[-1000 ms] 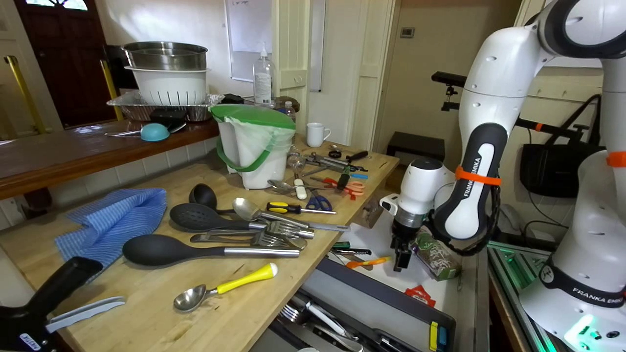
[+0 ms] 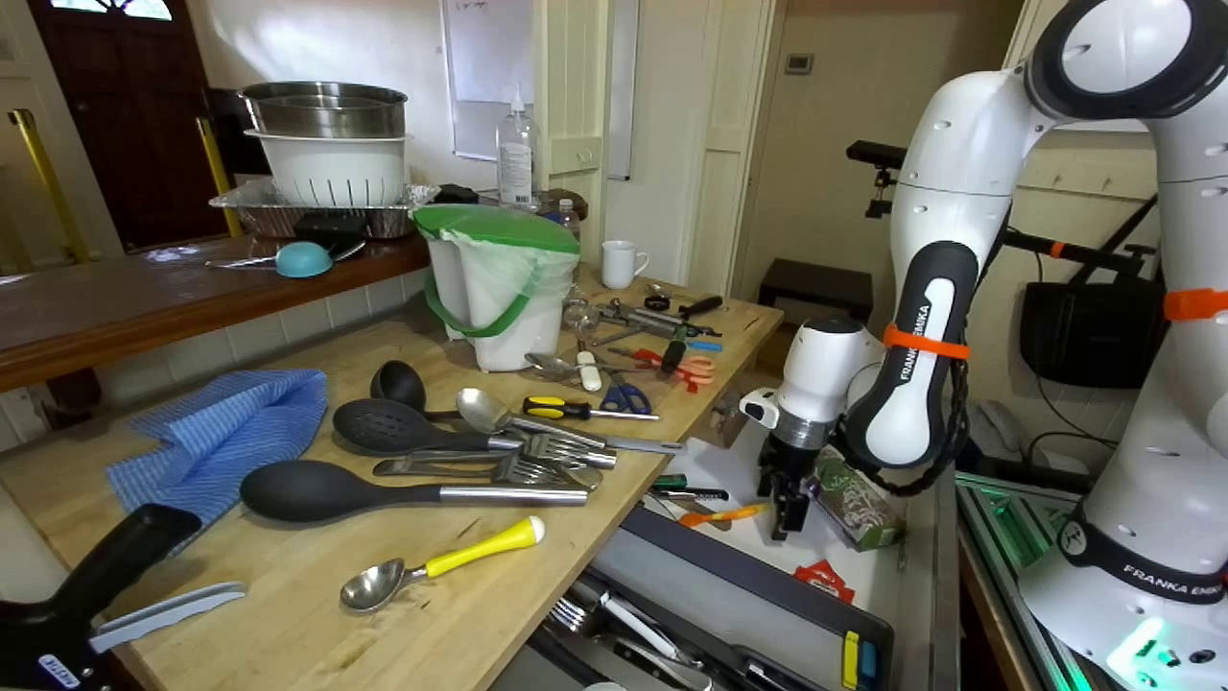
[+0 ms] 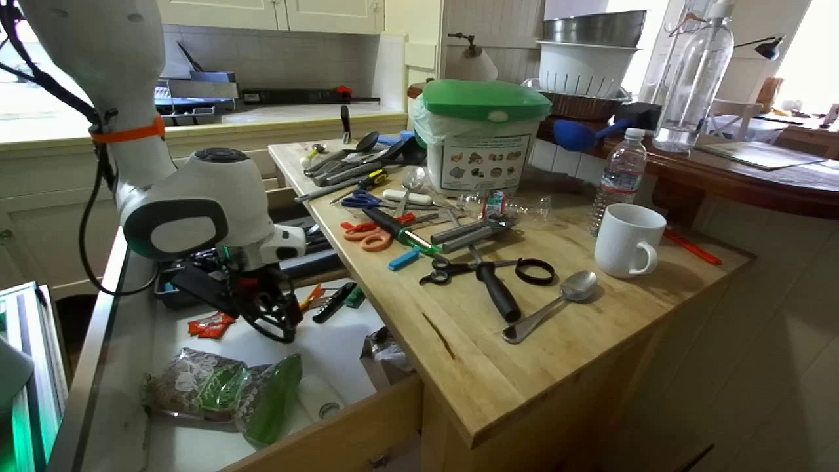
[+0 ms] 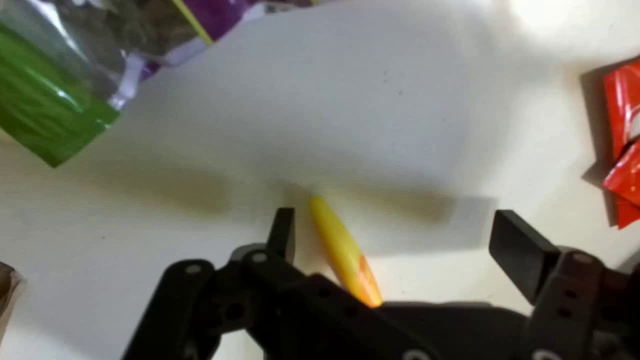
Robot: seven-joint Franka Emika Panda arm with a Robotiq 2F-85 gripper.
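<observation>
My gripper [image 2: 784,524] is low inside the open drawer, its two black fingers wide apart in the wrist view. A slim yellow-and-orange item [image 4: 337,240] lies on the white drawer floor. From the wrist, its tip shows between the fingers, nearer the left one, while its lower end is hidden behind the gripper. Nothing is held. In exterior view 1 the same orange item [image 2: 721,514] appears left of the fingers; exterior view 2 shows part of it [image 3: 311,296] just beyond the gripper [image 3: 271,318].
Red packets [image 4: 627,138] and a clear-and-green bag [image 4: 51,90] flank the gripper. A black-handled tool [image 3: 334,302] lies near the orange item. The wooden worktop [image 2: 460,610], crowded with utensils, overhangs one side of the drawer. A divider [image 2: 737,559] borders the cutlery.
Compared with a second ago, the arm and gripper have shifted slightly left and down in exterior view 1. The orange item and other objects look unmoved.
</observation>
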